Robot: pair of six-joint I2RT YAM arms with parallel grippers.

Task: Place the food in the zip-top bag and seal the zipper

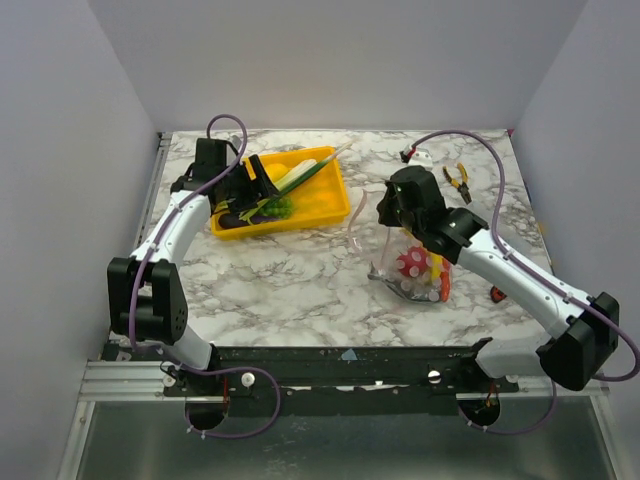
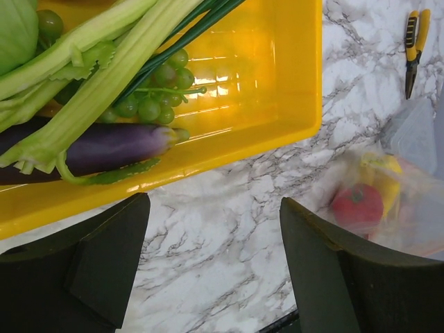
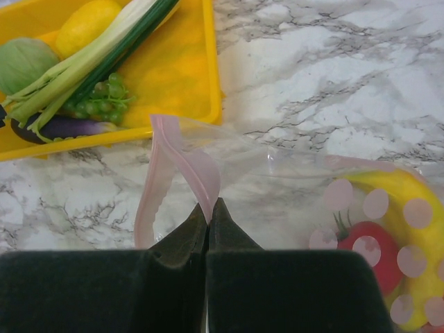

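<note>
The yellow bin (image 1: 325, 210) holds celery, green onion (image 3: 139, 52), a cabbage (image 3: 28, 66), grapes (image 2: 149, 107), an eggplant (image 2: 104, 146) and a yellow item (image 3: 87, 24). My left gripper (image 1: 262, 175) hangs open over the bin's left part, nothing between its fingers in the left wrist view. My right gripper is shut on the pink zipper edge of the clear bag (image 3: 270, 201), holding it up. Inside the bag are a red tomato (image 2: 357, 205) and yellow food (image 3: 406, 229), seen through the plastic.
Pliers (image 1: 460, 184) lie at the back right. A small red object (image 1: 497, 294) is at the right edge, beside the bag. The marble table's front left and middle are clear.
</note>
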